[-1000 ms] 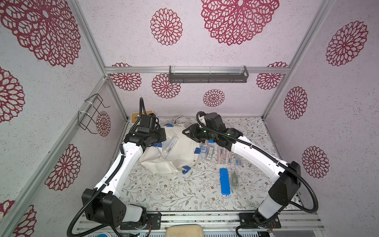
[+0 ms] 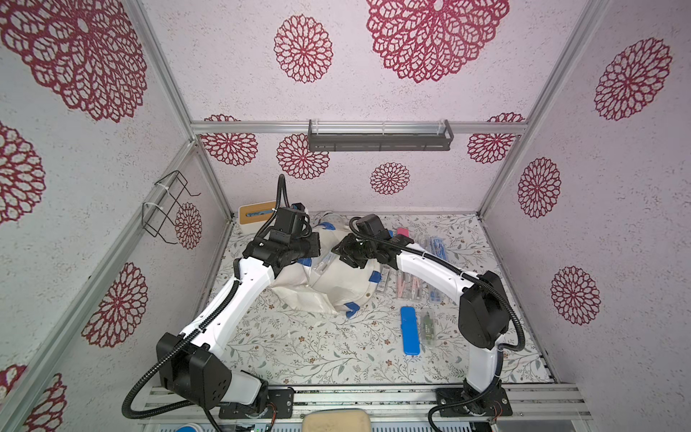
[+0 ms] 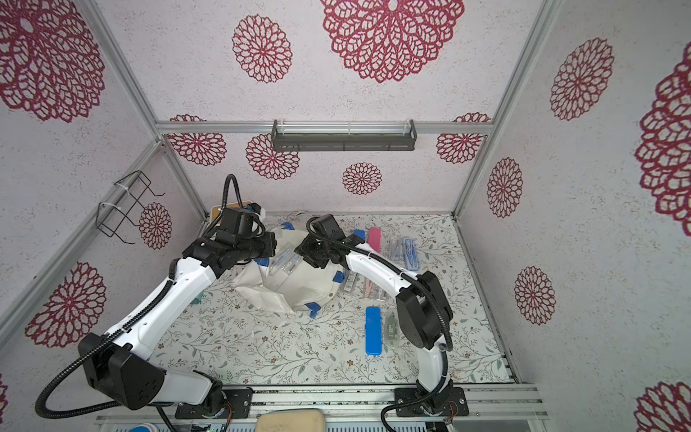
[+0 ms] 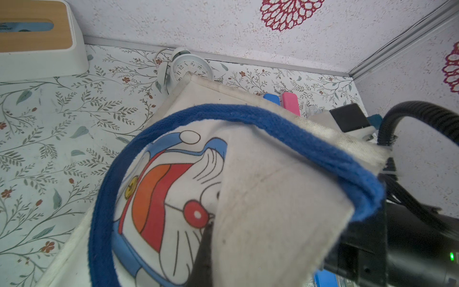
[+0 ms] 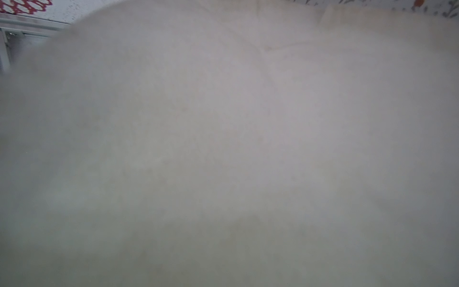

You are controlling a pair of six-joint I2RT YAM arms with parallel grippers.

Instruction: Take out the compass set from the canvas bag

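The canvas bag (image 2: 327, 295) is held up at mid-left of the table, with clear cases (image 3: 284, 265) visible on its cream fabric. My left gripper (image 2: 311, 246) is at the bag's upper left, shut on the canvas near its blue strap (image 4: 239, 111), beside a printed cartoon face. My right gripper (image 2: 344, 250) reaches into the bag's right side, over the clear cases; cream fabric fills the right wrist view, so I cannot see its fingers.
Several pencil cases and clear packs lie right of the bag, with a blue case (image 2: 409, 329) nearer the front. A tissue box (image 4: 33, 57) and a white clock (image 4: 188, 67) stand behind. The front left is clear.
My left gripper has moved right with the bag, which shifted right. My right gripper has moved down toward the bag's cases, its arm swinging inward.
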